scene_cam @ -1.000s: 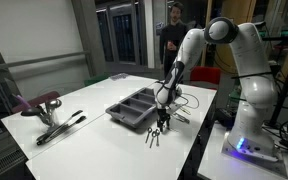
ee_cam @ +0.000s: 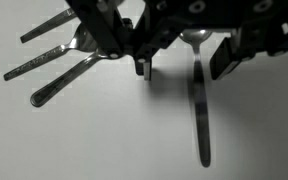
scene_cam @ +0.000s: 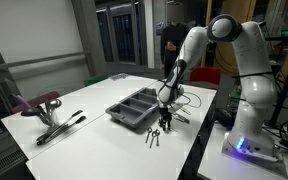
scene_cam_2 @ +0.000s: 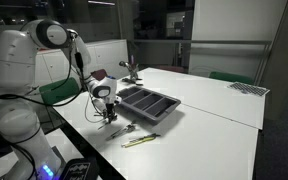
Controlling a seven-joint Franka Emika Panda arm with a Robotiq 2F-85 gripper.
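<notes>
A dark-handled spoon or similar utensil [ee_cam: 201, 110] lies in the gap between the fingers of my gripper in the wrist view. The fingers stand part open, with space on both sides of its stem. Several forks and spoons [ee_cam: 56, 58] lie fanned out at the left of that view. In the first exterior view, my gripper [scene_cam: 166, 124] is low over the white table, just right of some loose utensils [scene_cam: 153, 136]. In the second exterior view, cutlery [scene_cam_2: 122, 129] lies beside the lowered gripper [scene_cam_2: 111, 118].
A grey compartment tray [scene_cam: 130, 115] stands behind the gripper. Farther left is a holder with several utensils [scene_cam: 50, 118]. Yellowish utensils [scene_cam_2: 140, 141] lie near the tray in the second exterior view. Much of the white table [scene_cam_2: 209, 140] is clear.
My gripper stays low at nearly the same spot, shifted slightly at most. The person in the background shows at nearly the same spot in the view as before. The loose utensils look unmoved.
</notes>
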